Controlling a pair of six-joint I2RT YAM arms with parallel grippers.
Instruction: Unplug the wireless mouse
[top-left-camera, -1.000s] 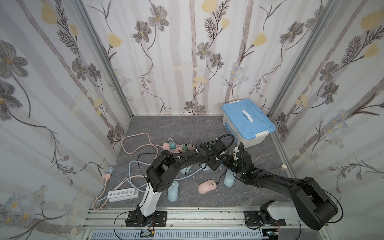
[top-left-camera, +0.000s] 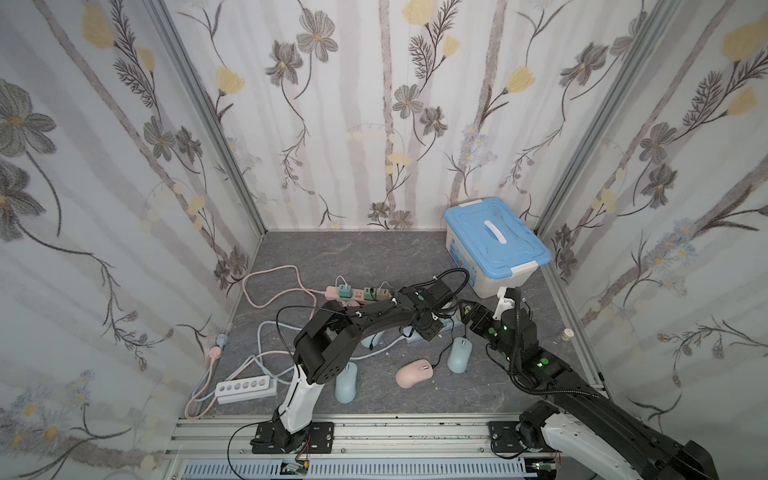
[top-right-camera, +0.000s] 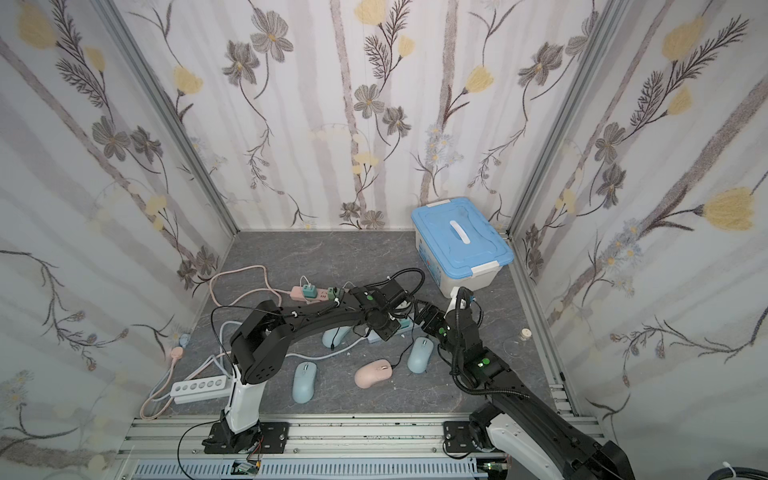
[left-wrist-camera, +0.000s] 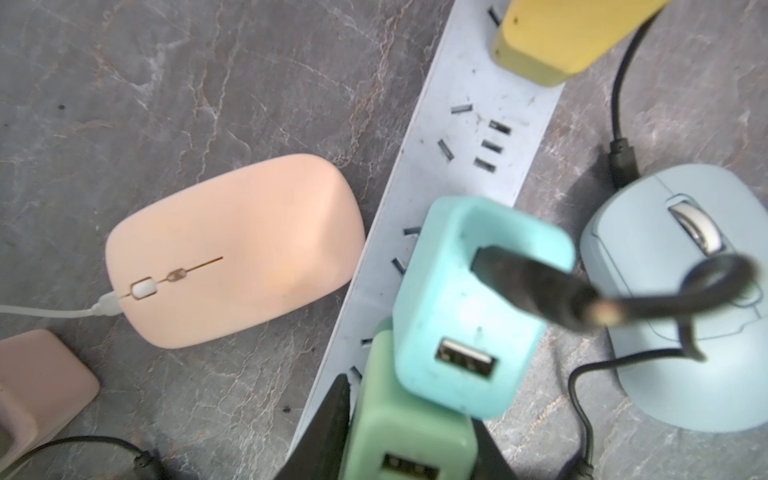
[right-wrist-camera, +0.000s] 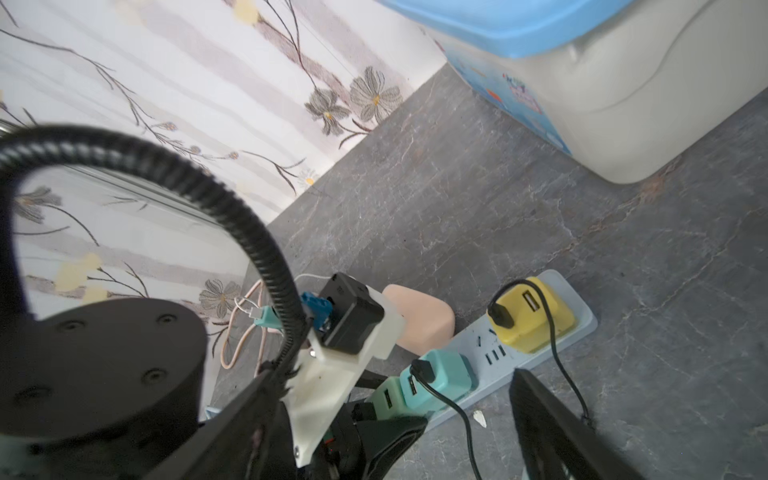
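Note:
In the left wrist view my left gripper is shut on a green charger (left-wrist-camera: 412, 432) at the power strip (left-wrist-camera: 448, 128). A cyan charger (left-wrist-camera: 468, 312) with a black cable sits just beside it, and a yellow charger (left-wrist-camera: 560, 32) is further along. A pink mouse (left-wrist-camera: 232, 248) lies left of the strip, a pale blue mouse (left-wrist-camera: 680, 376) right of it. My right gripper hangs above the strip in the right wrist view, its blurred fingers apart, with nothing seen held.
A lidded storage box (top-left-camera: 496, 232) stands at the back right. Another white strip (top-left-camera: 244, 388) and loose cables lie at the left. More mice (top-left-camera: 345, 382) lie along the front.
My right arm has swung and lifted, its gripper turned upward and drawn slightly back from the chargers. The left arm looks unmoved.

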